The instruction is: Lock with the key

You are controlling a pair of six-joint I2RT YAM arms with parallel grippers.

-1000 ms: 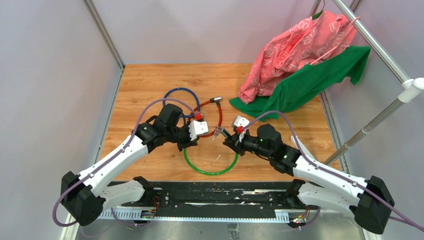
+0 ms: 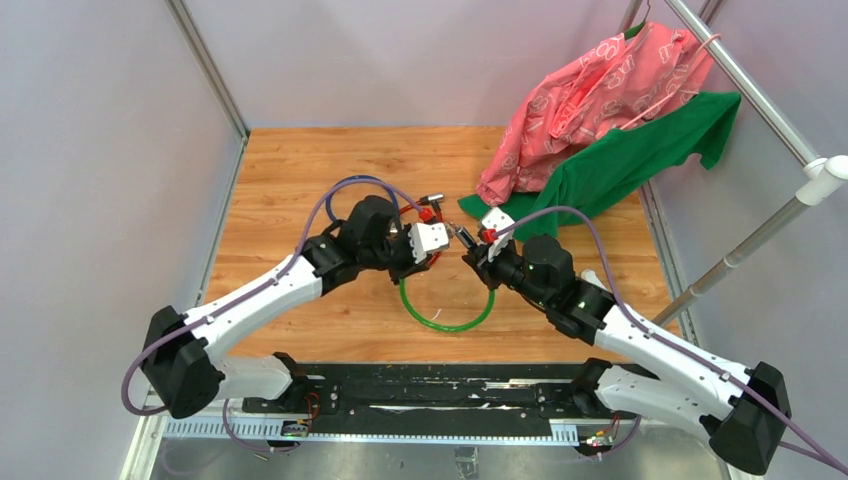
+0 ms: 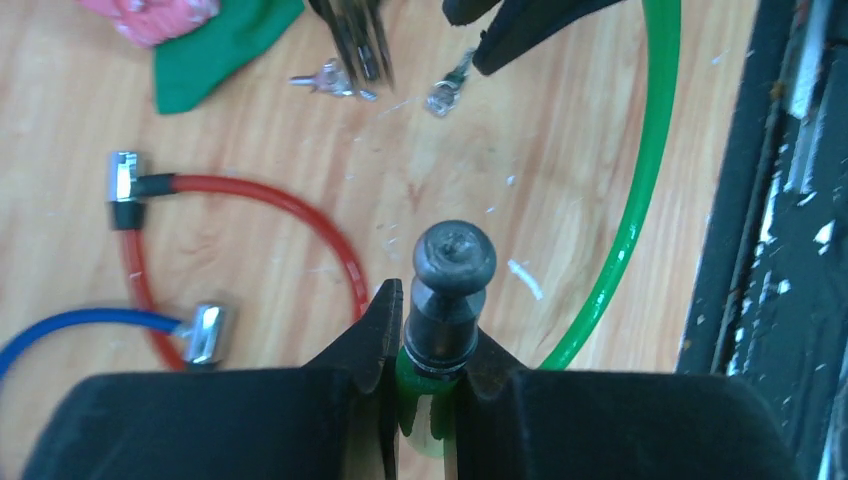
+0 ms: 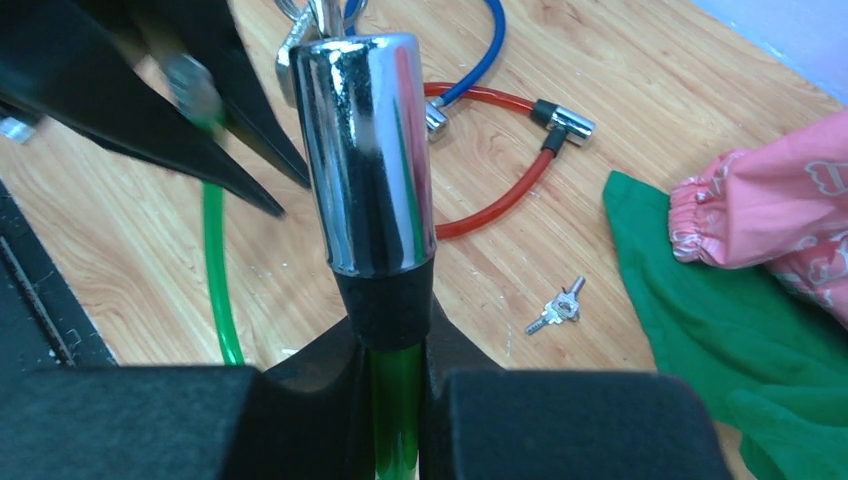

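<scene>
A green cable lock [image 2: 450, 325] hangs between the grippers in a U. My left gripper is shut on one end, whose dark metal pin [image 3: 447, 290] points up. My right gripper is shut on the other end, topped by a chrome lock barrel [image 4: 365, 150] with metal sticking out above it, perhaps keys. In the top view the two held ends are close together, apparently apart. Loose key sets [image 3: 445, 92] show on the wood in the left wrist view, one of the same key sets [image 4: 560, 305] in the right wrist view.
A red cable lock [image 4: 490, 210] and blue cable lock [image 4: 490, 50] lie behind the grippers. Pink cloth [image 2: 590, 90] and green cloth [image 2: 630, 160] drape at the back right. The left part of the wood is clear.
Both grippers have moved rightward in the top view with the green lock's ends, the left one more, and the green loop has moved with them.
</scene>
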